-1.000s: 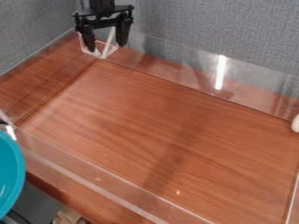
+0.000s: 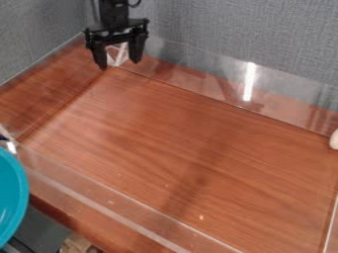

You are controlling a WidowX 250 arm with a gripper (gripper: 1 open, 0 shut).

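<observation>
My black gripper (image 2: 119,57) stands open at the far left corner of the wooden tray, high in the camera view. Around and behind its fingers is a small white object (image 2: 117,56), partly hidden by the gripper; I cannot tell clearly what it is.
The wooden floor (image 2: 179,158) is otherwise bare, bordered by clear low walls. A blue round container (image 2: 8,198) sits outside at the lower left, and a white object (image 2: 333,139) shows at the right edge. Grey walls rise behind.
The gripper has shifted slightly and its fingers sit a little lower and differently angled over the white object. The rest looks unchanged.
</observation>
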